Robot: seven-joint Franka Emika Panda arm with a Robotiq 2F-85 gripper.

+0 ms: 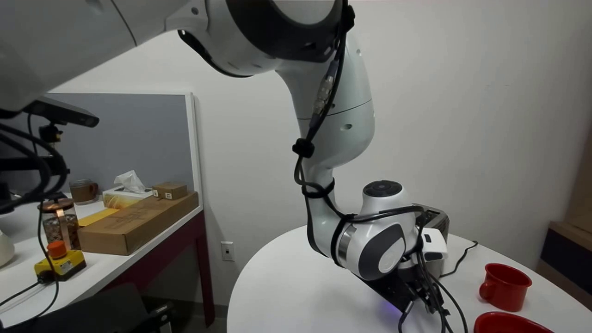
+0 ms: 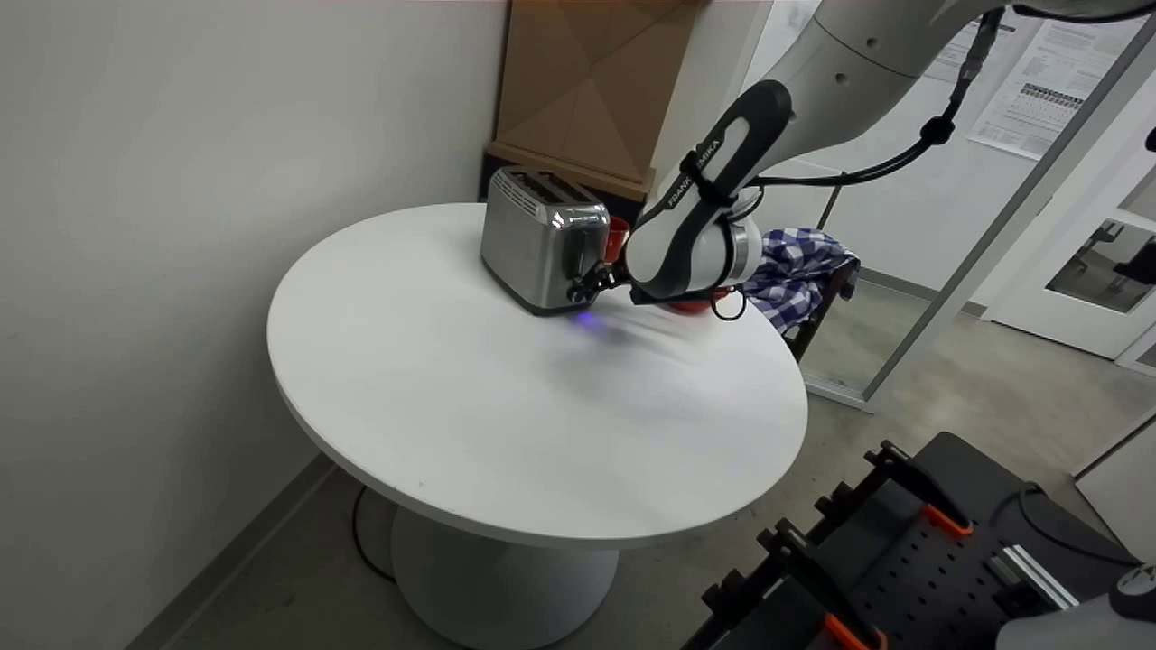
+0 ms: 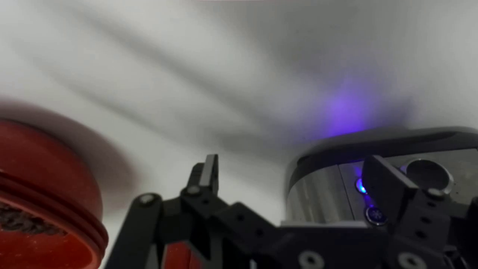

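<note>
A silver toaster stands at the back of the round white table, its control end facing my arm. In the wrist view my gripper is open, its two fingers wide apart with nothing held between them. The right finger lies in front of the toaster's control panel, close to a blue-lit button and a dark round knob. Whether it touches the panel I cannot tell. Bare table and the toaster's rounded corner appear between the fingers. From the second exterior view, the fingertips are close against the control end.
A red mug and a red bowl sit right of the gripper in the first exterior view. Dark bits lie inside the red bowl in the wrist view. Much of the white table is clear.
</note>
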